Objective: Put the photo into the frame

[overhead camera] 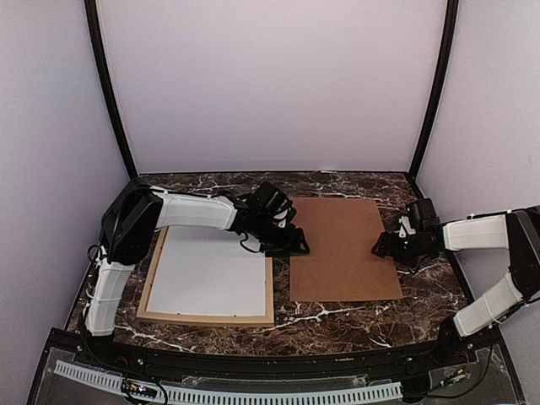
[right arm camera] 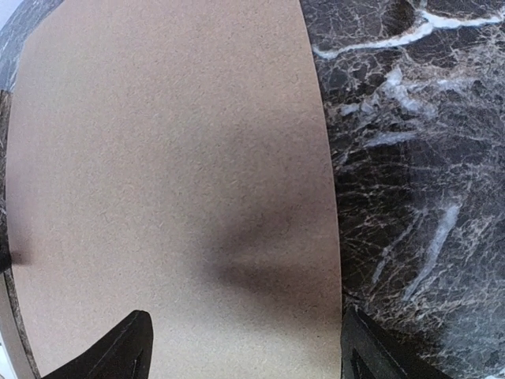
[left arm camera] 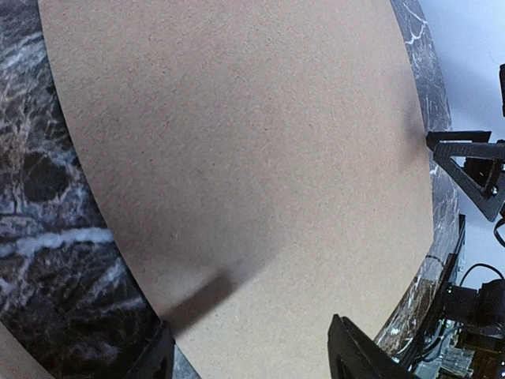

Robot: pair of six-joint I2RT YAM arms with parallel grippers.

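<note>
A brown square board (overhead camera: pixel 337 270) lies flat on the dark marble table, right of a light wooden frame (overhead camera: pixel 207 320) with a white interior (overhead camera: pixel 202 278). My left gripper (overhead camera: pixel 287 243) is low at the board's left edge; in the left wrist view its fingertips (left arm camera: pixel 162 339) stand wide apart, open, with the board edge between them. My right gripper (overhead camera: pixel 389 247) is at the board's right edge; in the right wrist view its fingertips (right arm camera: pixel 134 332) show apart, straddling that edge region, with no clear grip on it.
Bare marble (overhead camera: pixel 337 325) runs along the front and back of the board. White walls close in the sides and back, and a black rail (overhead camera: pixel 295 364) runs along the front edge.
</note>
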